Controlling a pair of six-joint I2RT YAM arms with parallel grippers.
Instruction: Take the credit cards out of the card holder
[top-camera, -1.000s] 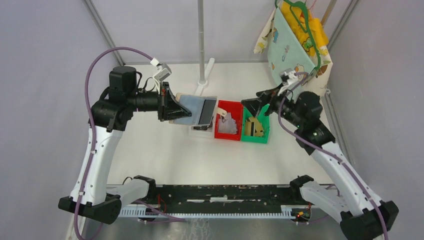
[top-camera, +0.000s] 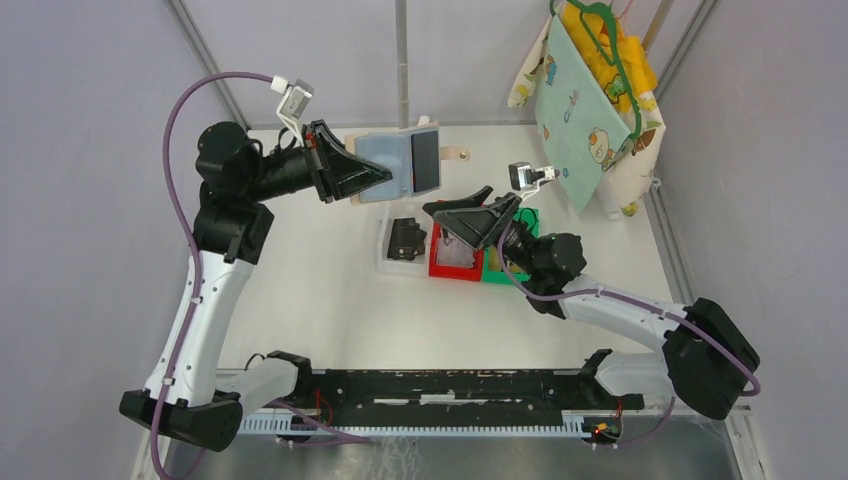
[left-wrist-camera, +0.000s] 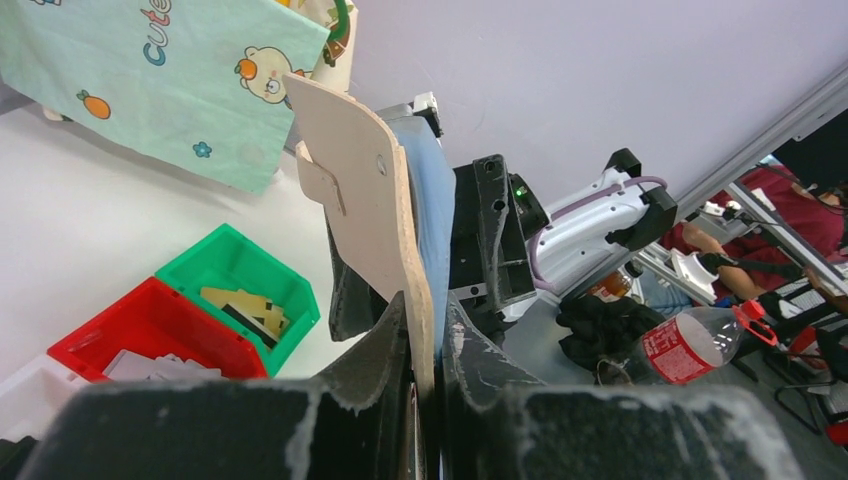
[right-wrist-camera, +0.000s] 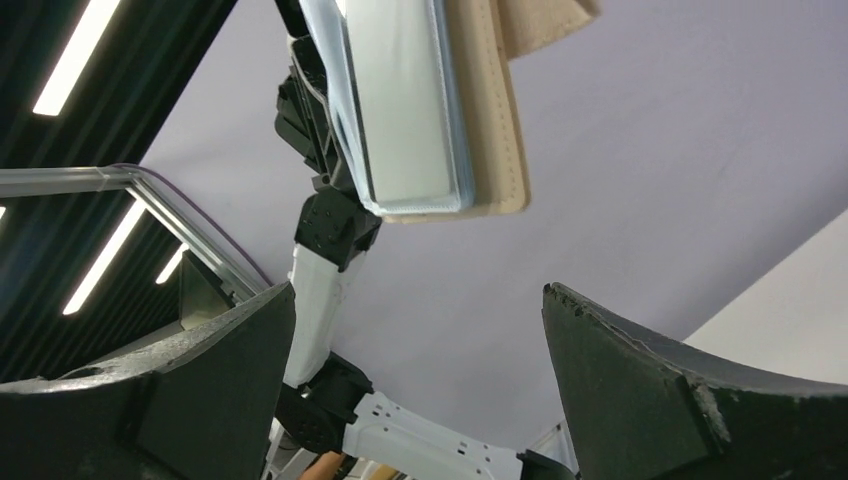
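Note:
The card holder (top-camera: 390, 160) is held up over the back of the table by my left gripper (top-camera: 350, 175), shut on its left part. It shows a tan cover, blue sleeves and a dark card-sized panel. In the left wrist view the holder (left-wrist-camera: 350, 190) stands on edge between the fingers. My right gripper (top-camera: 450, 210) is open, below and right of the holder, nothing between its fingers. In the right wrist view the holder (right-wrist-camera: 400, 110) is above the open fingers, a pale panel in its sleeve.
Below sit three bins: white (top-camera: 390, 265), red (top-camera: 435, 265) and green (top-camera: 505, 278), holding assorted items. A cloth bag (top-camera: 580, 130) hangs at the back right. The front table area is clear.
My left gripper has lifted the holder toward the back. My right gripper has moved left, toward the holder.

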